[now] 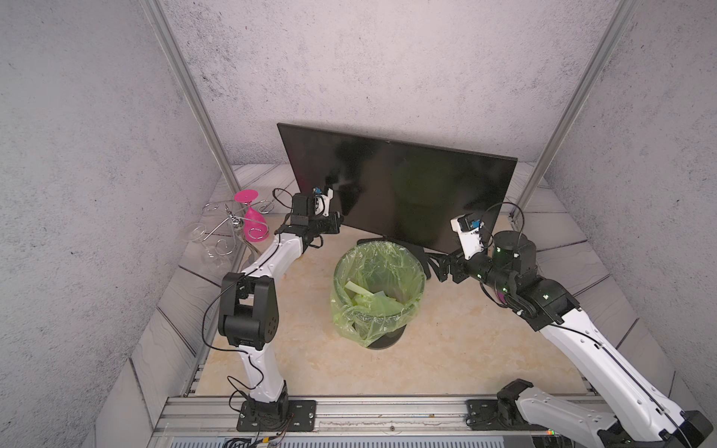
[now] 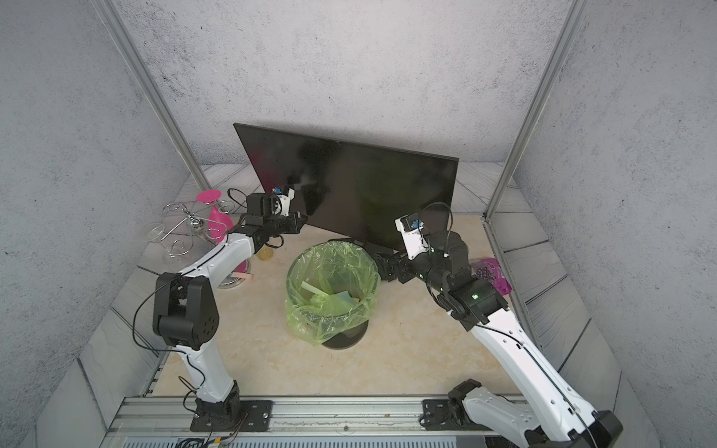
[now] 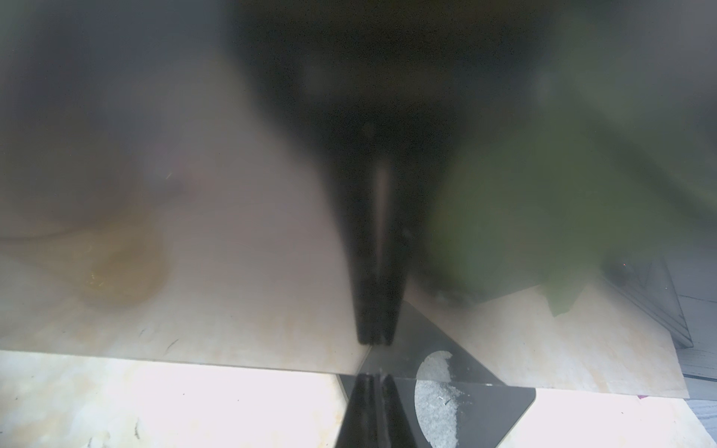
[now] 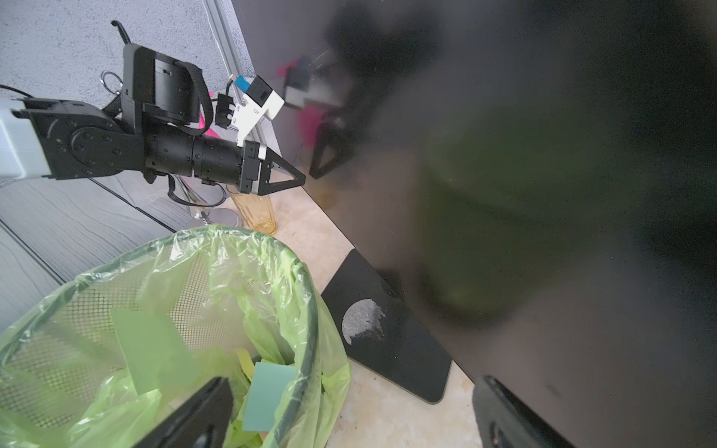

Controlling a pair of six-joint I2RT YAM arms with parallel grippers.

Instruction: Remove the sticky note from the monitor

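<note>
The black monitor (image 1: 407,186) stands at the back; I see no sticky note on its screen. My left gripper (image 1: 336,222) is at the screen's lower left, close before it, shut with nothing visible between its fingers; in the left wrist view it faces its own reflection. My right gripper (image 1: 437,265) stands open by the screen's lower right, beside the green-lined bin (image 1: 347,265). In the right wrist view a pale green paper (image 4: 149,347) and a blue-green paper (image 4: 267,395) lie in the bin.
A wire glass rack (image 1: 224,224) with a pink object (image 1: 254,224) stands at the left. A yellow glass (image 4: 256,215) is to the left of the bin, and a purple item (image 2: 493,272) lies at the right edge. The front corners of the table are clear.
</note>
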